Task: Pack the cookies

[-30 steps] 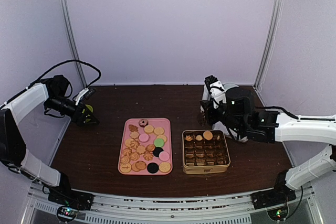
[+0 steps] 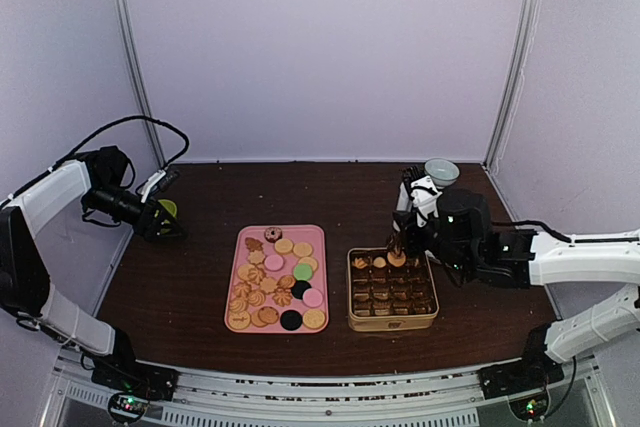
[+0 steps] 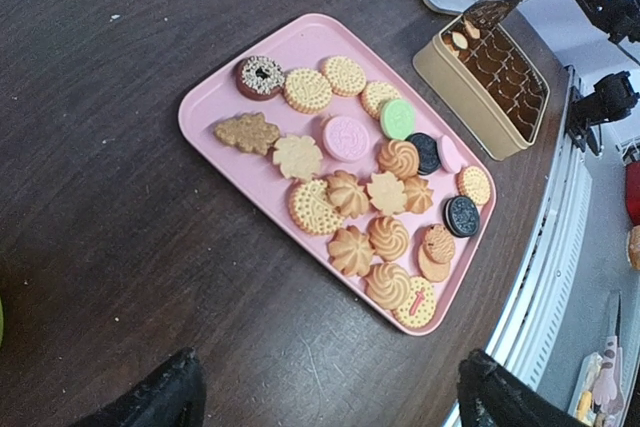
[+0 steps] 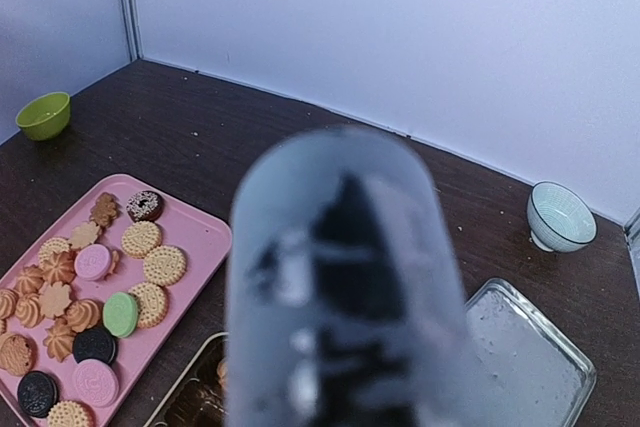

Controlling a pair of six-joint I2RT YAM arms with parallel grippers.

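Note:
Assorted cookies lie on a pink tray left of the tin. The gold tin has a brown divided insert. Along its back row are a swirled cookie, a small round cookie and a larger round one. My right gripper reaches down at the tin's back right, beside that larger cookie. One blurred finger fills the middle of the right wrist view, hiding the gap; whether anything is held does not show. My left gripper is open and empty, well left of the tray.
A silver lid-like tray lies behind the tin, mostly hidden from above by the right arm. A pale bowl stands at the back right, a green bowl at the far left. Behind the pink tray, the table is bare.
My right gripper has come down from behind the tin to its back right corner. The left arm and the pink tray look unchanged.

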